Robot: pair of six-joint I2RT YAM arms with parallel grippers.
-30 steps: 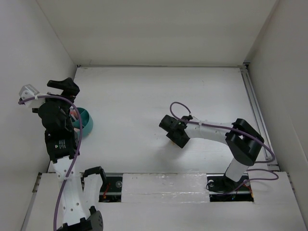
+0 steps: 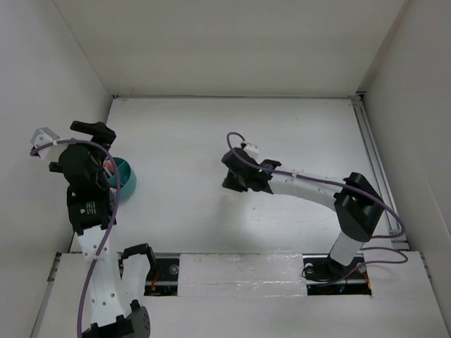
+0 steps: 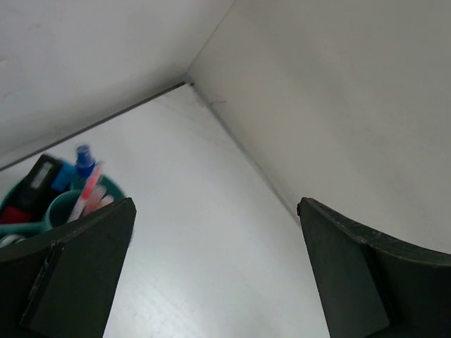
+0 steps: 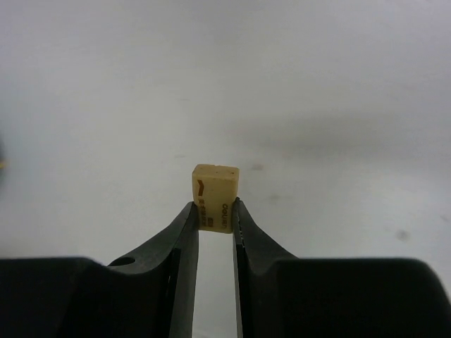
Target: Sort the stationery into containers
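My right gripper is shut on a small yellowish eraser (image 4: 215, 190) with printing on it, over the white table; in the top view that gripper (image 2: 236, 182) is near the middle. My left gripper stands open with nothing between its fingers, above the left side. In the left wrist view a teal organizer (image 3: 60, 211) holds a black item (image 3: 35, 183), a blue bottle (image 3: 84, 163) and pink pens (image 3: 88, 190); the top view shows it (image 2: 125, 179) partly hidden by the left arm.
The white table (image 2: 176, 155) is enclosed by walls at the back and sides. Its middle and back are clear apart from the right arm.
My right gripper has moved left and up in the top view, with the eraser between its fingers. The left arm has barely moved.
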